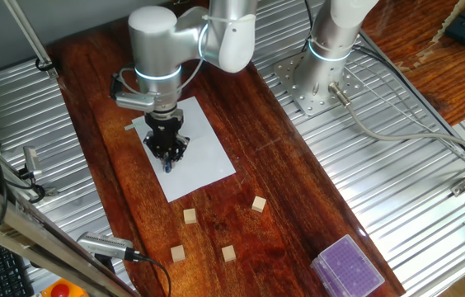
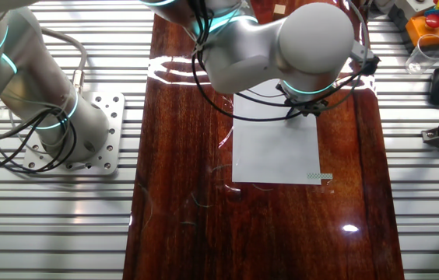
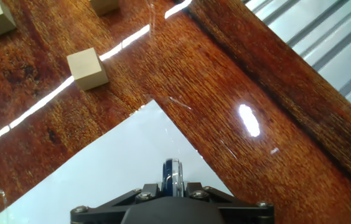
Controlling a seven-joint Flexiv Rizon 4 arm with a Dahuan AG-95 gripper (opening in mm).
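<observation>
A slim dark-blue and clear object [image 3: 173, 177], which looks like a pen, sticks out from between the fingers of my gripper, which is shut on it. White paper [image 3: 110, 165] lies flat beneath. From exterior view 1, the gripper [image 1: 167, 155] points down over the left half of the paper [image 1: 207, 157], the pen's tip close to the sheet; whether it touches cannot be told. No marks show on the visible paper. In exterior view 2 the arm covers the gripper, leaving the sheet's other end [image 2: 275, 159] bare.
Several wooden cubes, one of them a near cube [image 3: 88, 68], sit on the brown table beyond the paper. A purple-lidded box [image 1: 349, 268] stands at the table's edge. A small strip [image 2: 320, 176] lies at one paper edge. Wood to the paper's right is clear.
</observation>
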